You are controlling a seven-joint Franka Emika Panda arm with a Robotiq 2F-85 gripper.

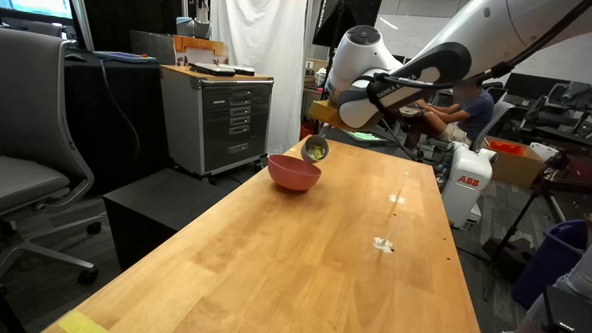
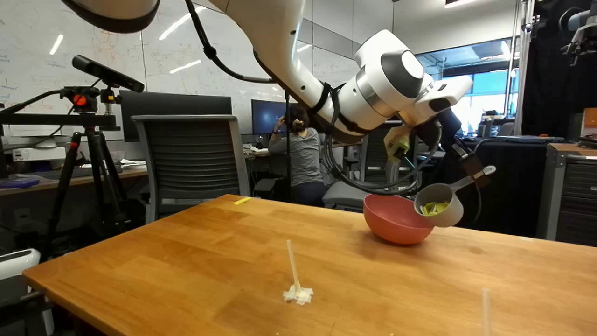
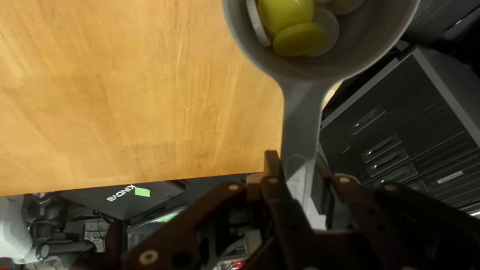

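Note:
A grey measuring cup hangs in the air, tilted, with several yellow-green and whitish round pieces inside. My gripper is shut on its handle, with one finger on each side. The pink-red bowl rests near the table's far edge and appears slightly tilted. In both exterior views the cup overlaps the bowl's right rim; I cannot tell whether they touch. The bowl is not visible in the wrist view, and most of its inside is hidden.
The wooden table is broadly clear. Thin pale sticks stand taped to it, one on a white tape patch. Beyond the edge stands a dark drawer cabinet; a black box lies beside the table.

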